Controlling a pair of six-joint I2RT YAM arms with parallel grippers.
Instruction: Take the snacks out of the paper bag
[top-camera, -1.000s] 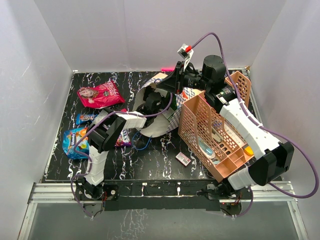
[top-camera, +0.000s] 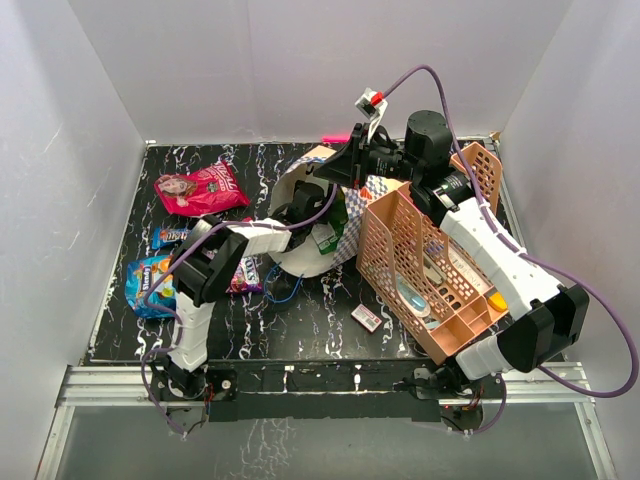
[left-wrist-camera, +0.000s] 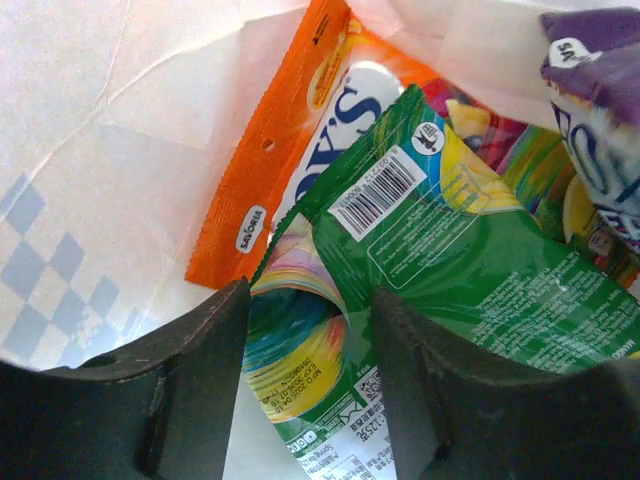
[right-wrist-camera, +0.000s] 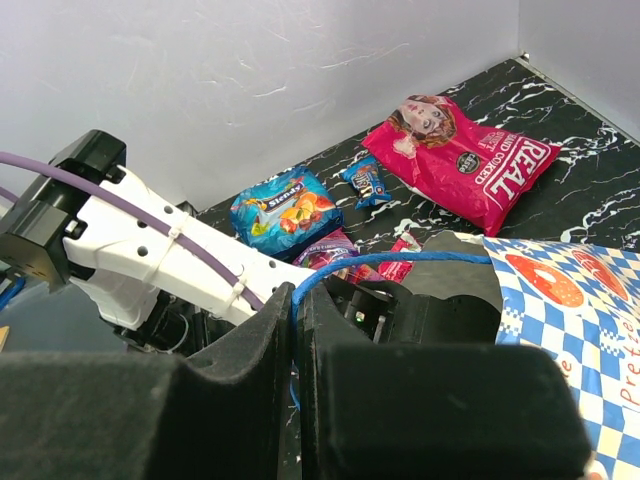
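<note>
The paper bag lies on its side, mouth toward the left, its blue-and-white checked side turned up. My right gripper is shut on the bag's blue cord handle. My left gripper reaches inside the bag, its fingers part open across a green snack packet. A puckered fold of that packet rises between the fingers; a firm hold cannot be made out. Behind it are an orange packet and a purple-and-silver one.
Outside on the left lie a red bag, a small blue packet, a blue Skends bag and a pink packet. A pink lattice basket stands right of the bag; a small box lies in front.
The left gripper has shifted slightly inside the bag, and more of the green packet shows beside it. The right arm holds still at the handle.
</note>
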